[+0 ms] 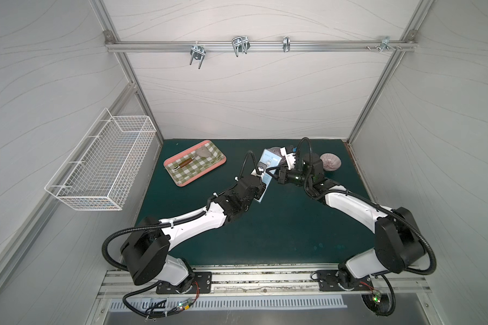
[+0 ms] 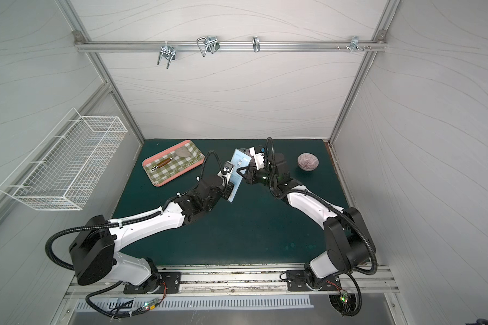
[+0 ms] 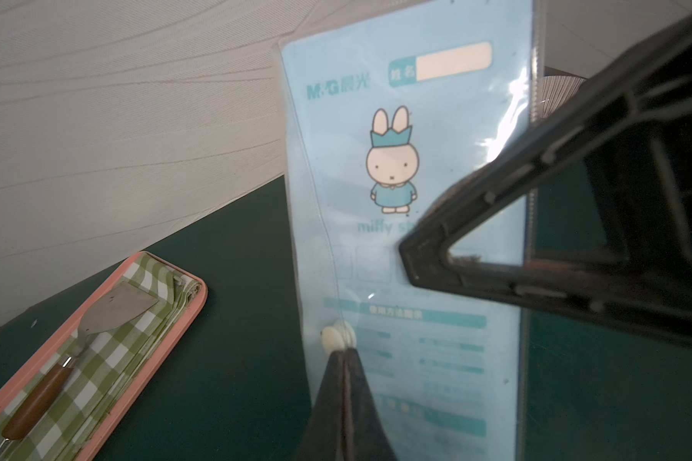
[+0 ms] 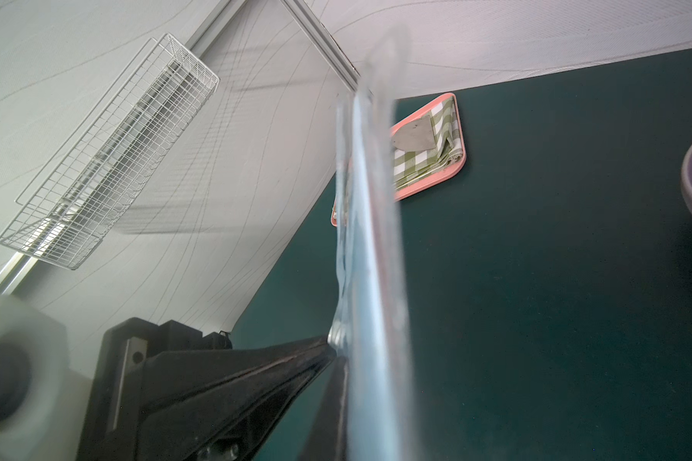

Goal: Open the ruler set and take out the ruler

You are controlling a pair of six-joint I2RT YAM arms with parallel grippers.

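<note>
The light blue ruler set (image 3: 407,192), a clear sleeve with a Miffy print, is held upright between the arms over the middle of the table. My right gripper (image 2: 241,171) is shut on the sleeve from the right; its black frame crosses the print in the left wrist view. My left gripper is shut, with its tips at a small white round piece (image 3: 332,338) on the sleeve's lower part; whether anything is between them is not visible. The right wrist view shows the sleeve edge-on, with those tips touching its face.
A pink tray (image 1: 179,181) with checked cloth and a spatula lies back left. A pink bowl (image 1: 330,161) sits back right, another partly hidden behind the right gripper. A wire basket (image 1: 111,157) hangs on the left wall. The front of the table is clear.
</note>
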